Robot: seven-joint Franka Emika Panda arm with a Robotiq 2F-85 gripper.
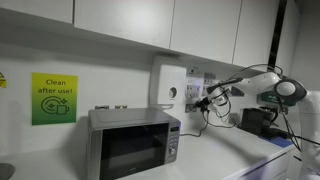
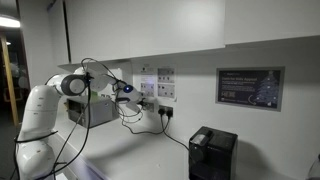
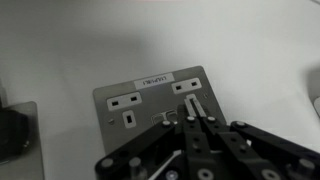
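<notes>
My gripper is shut at a grey wall socket plate [image 3: 118,92] in the wrist view, with nothing visible between its fingers. Its tips lie over the plate's right part, just below the slots there; whether they touch it cannot be told. A pale label sits on the plate's top edge. From exterior view 1, the gripper [image 1: 204,102] is small, close to the wall by the sockets. Exterior view 2 has the gripper [image 2: 142,104] just beside a group of wall sockets [image 2: 166,75].
A microwave [image 1: 132,143] stands on the white counter [image 1: 215,153], left of the arm. A black appliance [image 2: 211,153] sits on the other side, with its cable running along the wall to a plug [image 2: 168,112]. Cupboards [image 2: 150,30] hang above. The counter's middle is bare.
</notes>
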